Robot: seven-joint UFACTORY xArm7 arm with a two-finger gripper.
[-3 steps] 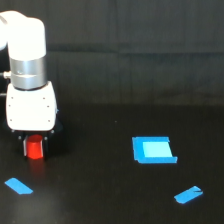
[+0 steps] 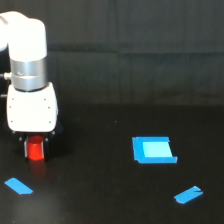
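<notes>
A small red block [image 2: 36, 150] is at the left, low in the camera view, at the dark table surface. Directly above it hangs the white arm's hand, pointing down, with the gripper [image 2: 36, 146] around the block's upper part. Dark fingers lie close on either side of the red. Against the black background it is unclear whether they press on the block or stand a little apart from it. The block's top is hidden by the hand.
A pale square framed in blue tape [image 2: 155, 150] lies right of centre. One blue tape strip [image 2: 18, 186] is at the lower left, another blue tape strip [image 2: 188, 195] at the lower right. The dark table between them is clear.
The hand appears very slightly lower and further right than a second ago. The red block and the tape look unmoved.
</notes>
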